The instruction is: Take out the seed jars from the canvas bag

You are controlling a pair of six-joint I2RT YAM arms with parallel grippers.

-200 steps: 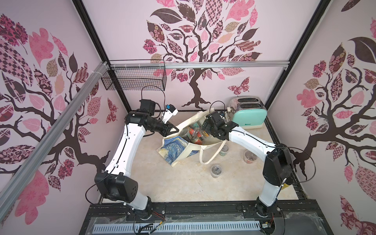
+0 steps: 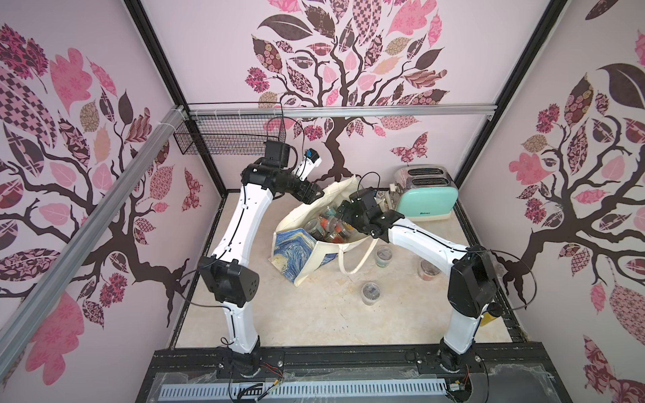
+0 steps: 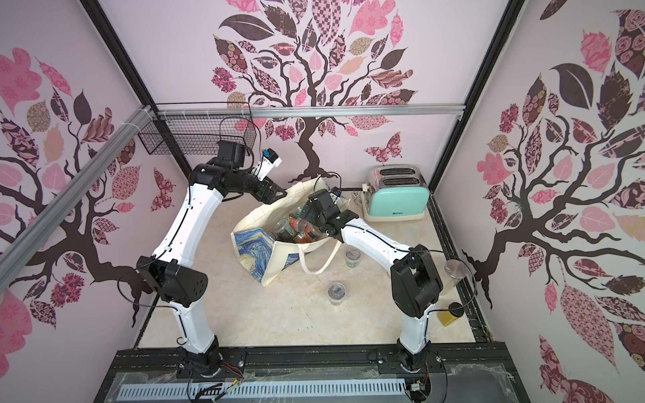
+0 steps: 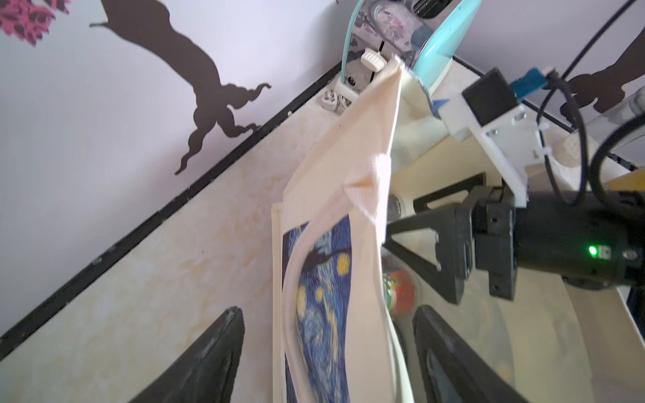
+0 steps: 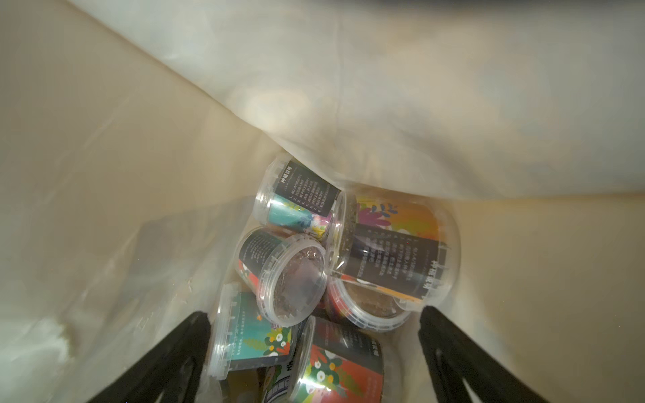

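Note:
The canvas bag (image 2: 295, 255), cream with a starry blue print, stands mid-table with clear seed jars (image 2: 332, 231) piled inside, their labels teal, orange and dark (image 5: 393, 255). My left gripper (image 2: 310, 190) hangs open above the bag's left rim, the rim and strap between its fingers but not gripped. My right gripper (image 2: 349, 211) is down in the bag's mouth, open; in the right wrist view its fingers flank the pile, with one lidded jar (image 5: 292, 282) among those between and beyond them, none held.
A mint toaster (image 2: 427, 201) stands back right. Loose jars (image 2: 371, 293) stand right of and before the bag, a yellow-bodied one (image 3: 448, 317) at the right edge. A wire basket (image 2: 228, 134) hangs back left. The front left table is clear.
My left arm has risen and moved toward the back and slightly right, its gripper now higher over the bag's rim. My right gripper has shifted slightly left over the past second.

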